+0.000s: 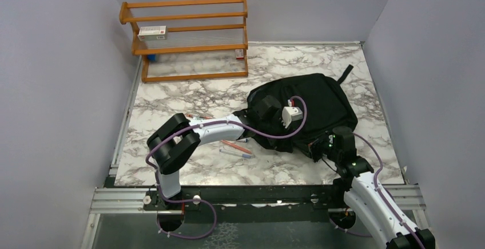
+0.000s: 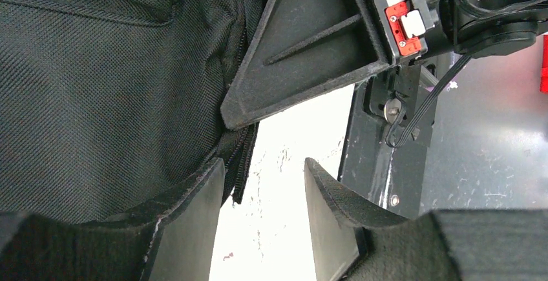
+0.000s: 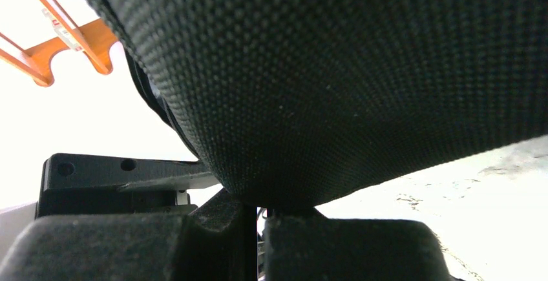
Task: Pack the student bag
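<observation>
A black fabric bag [image 1: 320, 97] lies on the right half of the marble table. At its near edge, my right gripper is shut on the bag's fabric, which fills most of the right wrist view. My left gripper stands open over the bag's near side, its tips not visibly closed on anything. A dark zipper end [image 2: 242, 176] of the bag shows between and beyond its fingers, close to a finger [image 2: 304, 48] of the right gripper. From above, the left arm hides part of the bag and its own fingertips.
An orange pen [image 1: 236, 146] and a blue-capped pen [image 1: 235, 153] lie left of the bag, with more pens partly under the left arm. A wooden shelf [image 1: 194, 48] at the back left holds a white box [image 1: 152, 33] and a small red box [image 1: 239, 54]. The front table strip is clear.
</observation>
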